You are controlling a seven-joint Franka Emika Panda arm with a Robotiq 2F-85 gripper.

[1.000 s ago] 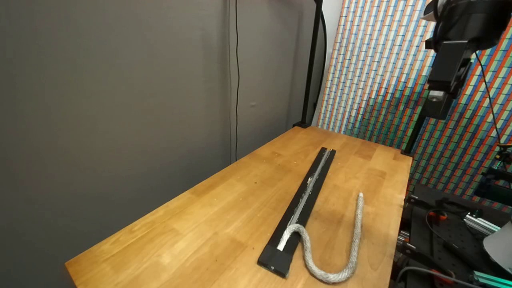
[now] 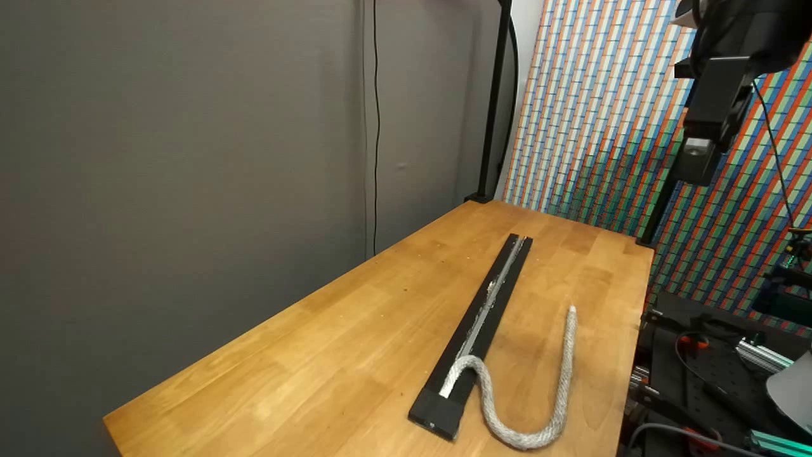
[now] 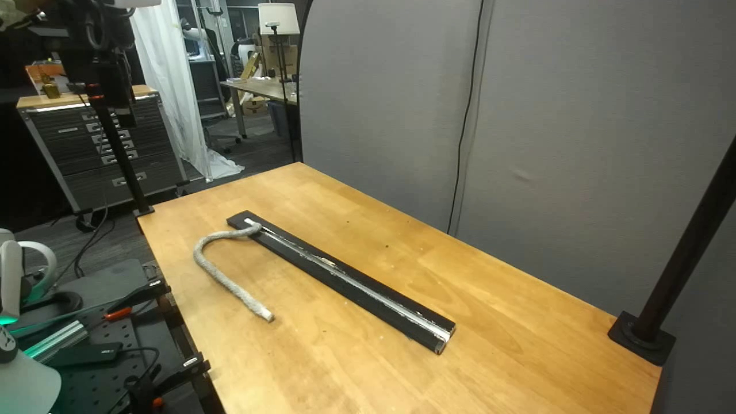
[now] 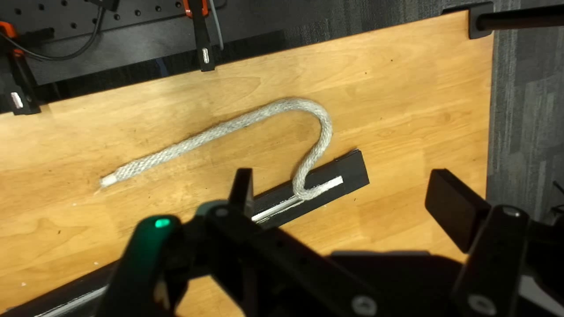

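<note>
A grey braided rope (image 2: 561, 381) lies on the wooden table in a hook-shaped curve. One end, with a white tip (image 4: 330, 184), rests along a long black strip (image 3: 359, 290) near one of its ends. The strip has a pale groove down its middle. The rope's other white-tipped end (image 3: 265, 314) lies loose on the wood, beside the strip. In the wrist view my gripper stands wide open above the table, its two black fingers (image 4: 455, 208) far apart with nothing held. Exterior view 1 places it high at the upper right, well clear of the rope.
Black posts (image 3: 659, 276) stand at table corners. Clamps (image 4: 203, 47) grip the table edge near the rope. A grey wall panel (image 2: 228, 152) borders the table's long side. Bare wood (image 2: 304, 358) lies open on the side of the strip away from the rope.
In exterior view 1 the arm and gripper have shifted very slightly at the upper right. The rope and the black strip lie as before.
</note>
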